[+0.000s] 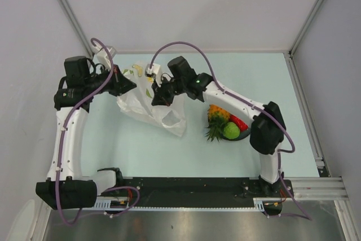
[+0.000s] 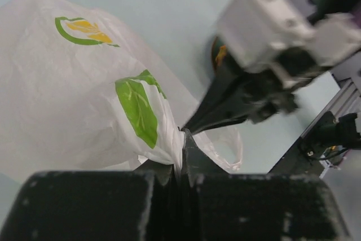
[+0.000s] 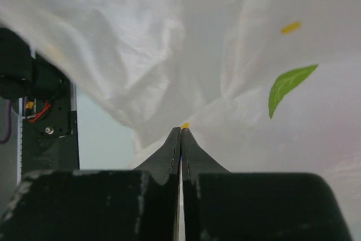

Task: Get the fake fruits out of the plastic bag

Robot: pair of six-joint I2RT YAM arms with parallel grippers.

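Observation:
The white plastic bag (image 1: pixel 148 110), printed with green leaves and yellow fruit, is stretched between my two grippers in the top view. A gathered fold of it runs into the fingers of my left gripper, which is shut on it. My right gripper is over the bag's right part; its fingers meet at the tips with nothing between them, and the bag's film passes outside and behind them. Right of the bag, a pineapple (image 1: pixel 217 118), a red fruit (image 1: pixel 239 122) and a green fruit (image 1: pixel 231 131) sit together. No fruit shows inside the bag.
The fruits lie in a dark bowl (image 1: pixel 245 135), partly covered by my right arm (image 1: pixel 231 100). Pale blue-green tabletop is clear in front of the bag and at the far right. A wall stands behind the table.

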